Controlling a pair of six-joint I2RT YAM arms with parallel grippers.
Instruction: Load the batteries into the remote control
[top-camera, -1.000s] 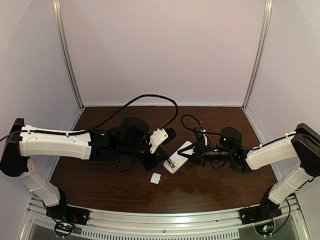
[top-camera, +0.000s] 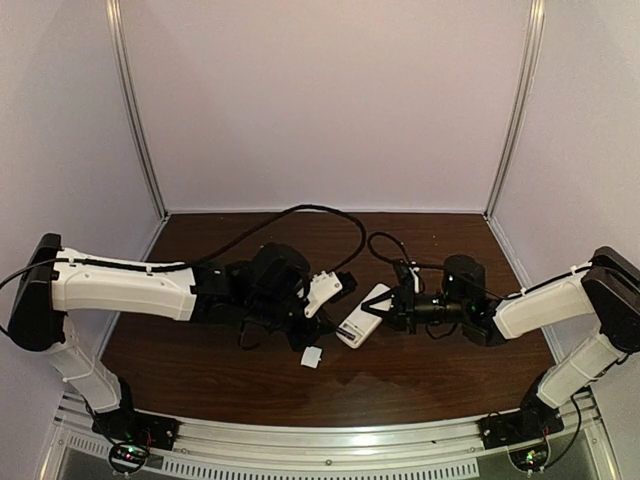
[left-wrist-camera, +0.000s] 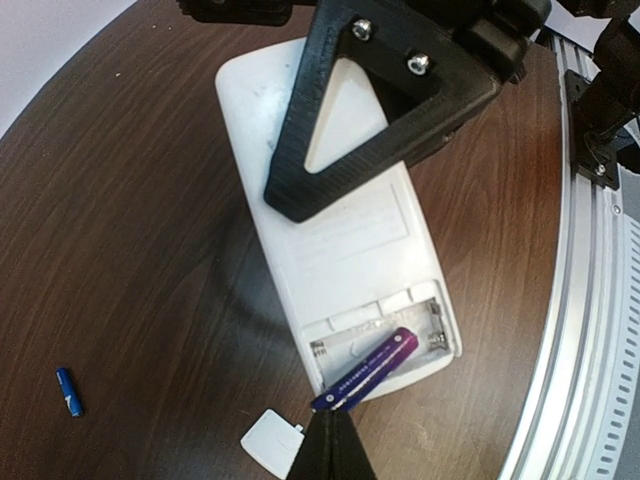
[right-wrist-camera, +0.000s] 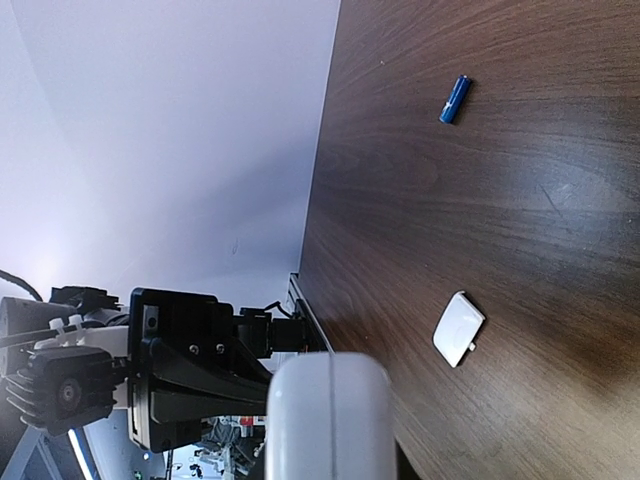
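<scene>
My right gripper is shut on the white remote, its back upward with the battery compartment open in the left wrist view. A purple battery lies slanted across the compartment, one end past its lower edge, touching or beside the tips of my left gripper. That gripper is shut; I cannot see anything clearly between its fingers. A blue battery lies loose on the table, also visible in the right wrist view. The white battery cover lies on the table below the remote.
The dark wooden table is bare around these items. Pale walls enclose it at the back and sides, and an aluminium rail runs along the front edge.
My left arm has shifted slightly and its cable loop sits lower in the top view. The remote in my right gripper has moved very slightly right.
</scene>
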